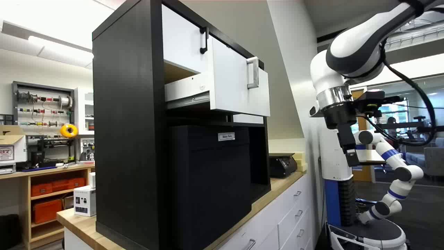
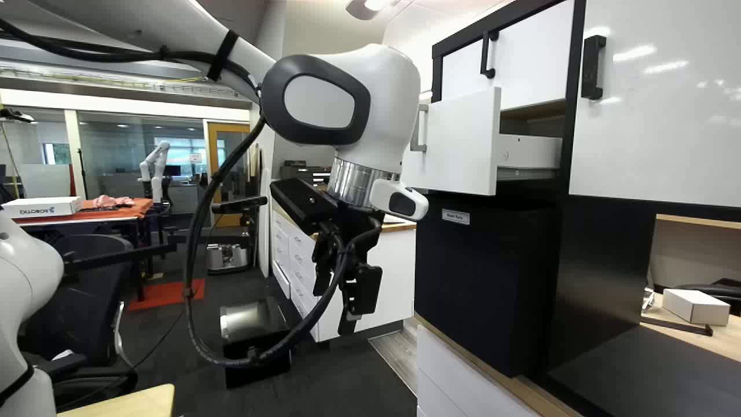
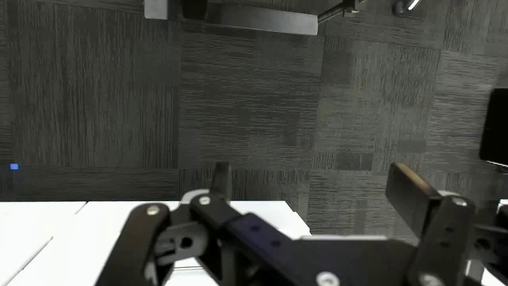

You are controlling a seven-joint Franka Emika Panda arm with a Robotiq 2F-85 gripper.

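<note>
My gripper is open, with bare carpet visible between its fingers in the wrist view. In exterior view 1 the gripper [image 1: 349,152] points down in free air, right of the black cabinet [image 1: 125,125] and well apart from it. A white drawer [image 1: 231,79] stands pulled out of the cabinet; its metal handle [image 1: 253,73] is untouched. Exterior view 2 has the gripper [image 2: 358,306] lower than the drawer front [image 2: 462,142] and to its left. The drawer's inside cannot be seen from these views.
Below the open drawer sits a dark bin [image 1: 220,179] with a label. White counter drawers [image 1: 287,208] run along the right of the cabinet. A closed white door [image 2: 660,104] adjoins the drawer column. Open floor [image 3: 247,105] lies beneath the gripper.
</note>
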